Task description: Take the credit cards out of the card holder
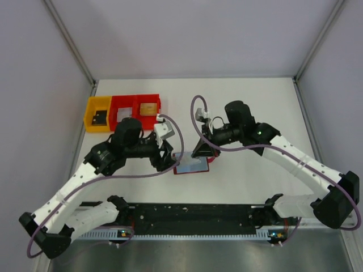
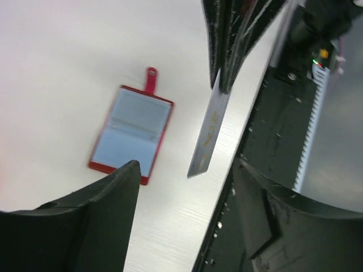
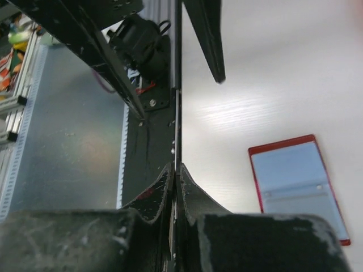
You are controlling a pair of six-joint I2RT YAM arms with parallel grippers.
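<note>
The card holder (image 1: pixel 198 166), pale blue with a red border and a red tab, lies flat on the table between the arms. In the left wrist view a slim grey card (image 2: pixel 209 129) with yellowish marks hangs clear of the holder (image 2: pixel 130 122); my right gripper is shut on one end. Seen from the right wrist, the card (image 3: pixel 178 127) is nearly edge-on, rising from my right gripper. My left gripper stands open, its fingers on either side of the card's free end, apart from it. Whether cards remain inside the holder I cannot tell.
Red and yellow bins (image 1: pixel 131 102) stand at the back left with some items inside. A dark strip (image 1: pixel 187 219) runs along the table's front edge. The table's back middle and right are bare.
</note>
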